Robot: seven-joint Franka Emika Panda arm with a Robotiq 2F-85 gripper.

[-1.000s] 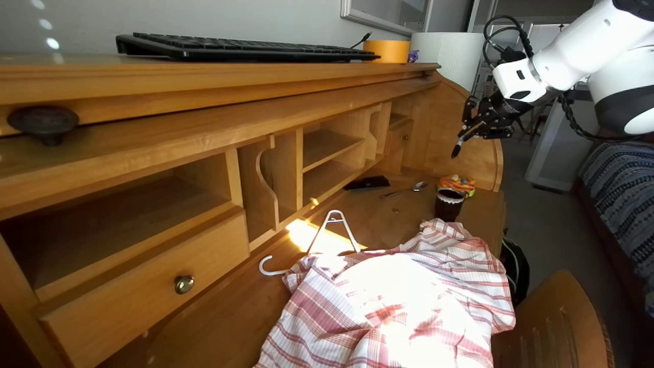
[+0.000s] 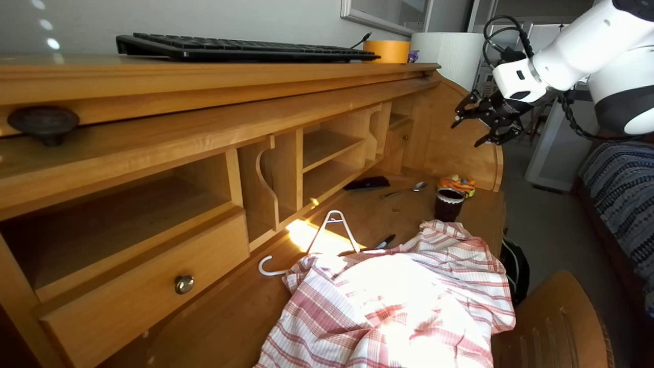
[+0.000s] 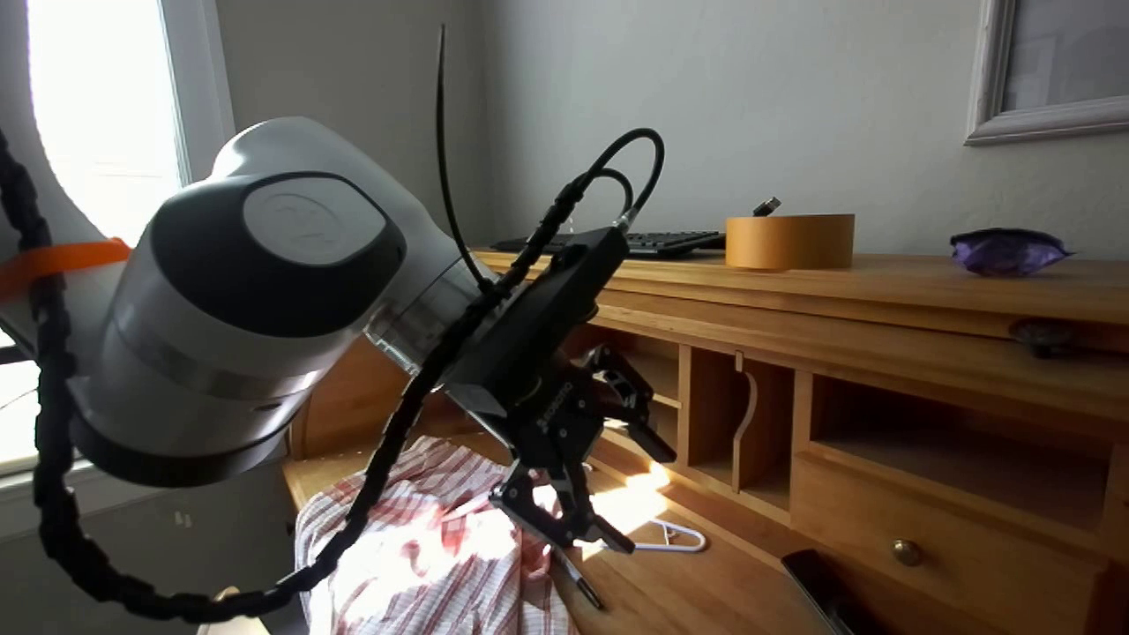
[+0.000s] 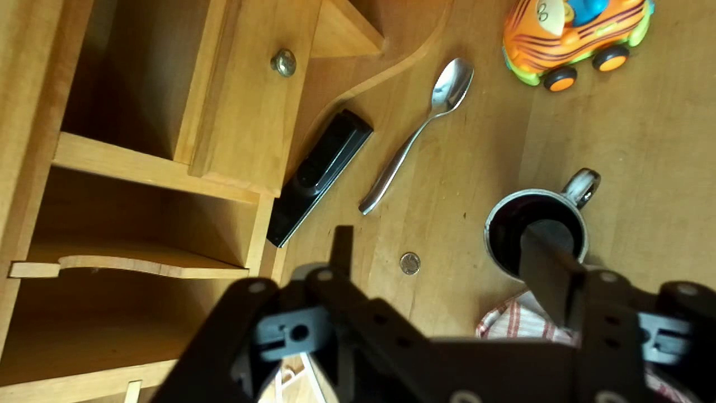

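High over the desk, my gripper [image 2: 466, 135] has its fingers spread, with nothing between them; its two fingertips are wide apart in the wrist view. A slim dark pen-like object [image 3: 577, 580] lies on the desk beside the red-and-white checked cloth [image 3: 423, 545], close to a white hanger [image 3: 677, 538]. Below my gripper in the wrist view are a dark mug [image 4: 533, 205], a spoon [image 4: 409, 144], a coin [image 4: 410, 263] and a black stapler-like object [image 4: 319, 178]. One finger covers part of the mug.
An orange toy car [image 4: 574, 37] sits past the mug. Cubbies and a small drawer [image 4: 258, 87] line the desk's back. On the top shelf are a keyboard [image 2: 245, 49] and an orange tape roll [image 2: 387, 51]. The black stapler-like object [image 3: 826, 593] lies near the small drawer.
A second ago the gripper was closed around a slim pen-like object. Now its fingers are apart and empty, and such an object lies by the cloth and hanger. The arm looks unmoved.
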